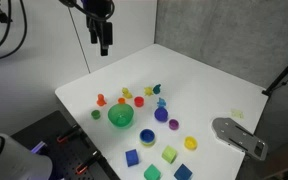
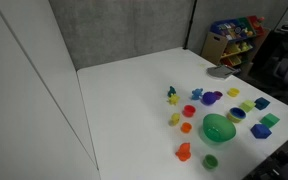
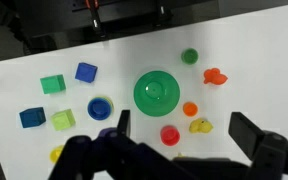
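Observation:
High above the white table, at the top left of exterior view 1, my gripper (image 1: pixel 102 50) hangs clear of every object. The wrist view shows its two dark fingers wide apart, so the gripper is open with nothing between them. A green bowl (image 3: pixel 157 93) lies below it on the table. Around the bowl are a blue cup (image 3: pixel 100 108), a green cup (image 3: pixel 190 56), a red cup (image 3: pixel 170 135), an orange figure (image 3: pixel 215 76), a small orange piece (image 3: pixel 190 108) and a yellow figure (image 3: pixel 201 126).
Green and blue blocks, among them a blue block (image 3: pixel 86 72) and a light green block (image 3: pixel 63 120), lie to one side. A grey metal tray (image 1: pixel 240 138) is at the table's right. Coloured bins fill a shelf (image 2: pixel 230 45) beyond. Much of the white table (image 2: pixel 124 120) is bare.

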